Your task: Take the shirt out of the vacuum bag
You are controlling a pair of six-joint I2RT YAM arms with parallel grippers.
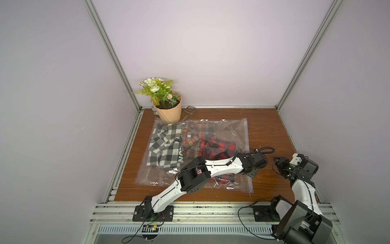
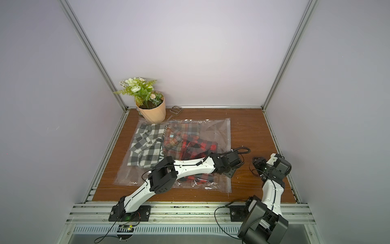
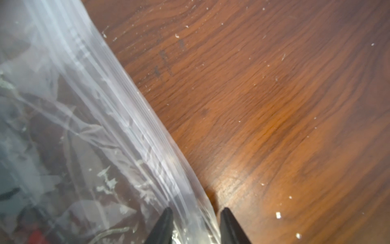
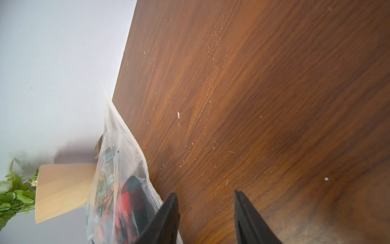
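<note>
A clear vacuum bag [image 1: 234,129] lies flat on the wooden table. Through its film show a black-and-white checked shirt [image 1: 164,144], a brown plaid one [image 1: 193,138] and a red-and-black one [image 1: 217,147]. My left arm reaches across the bag to its right-hand zip edge. In the left wrist view, the fingers of my left gripper stand apart on either side of that edge [image 3: 162,150], the film between them. Off to the right of the bag is my right gripper, open and empty. The left arm covers part of the red shirt.
A potted plant [image 1: 168,111] stands at the back left, a slatted utensil [image 1: 190,109] beside it. Bare table [image 1: 266,130] runs along the bag's right side. Walls close in the back and sides.
</note>
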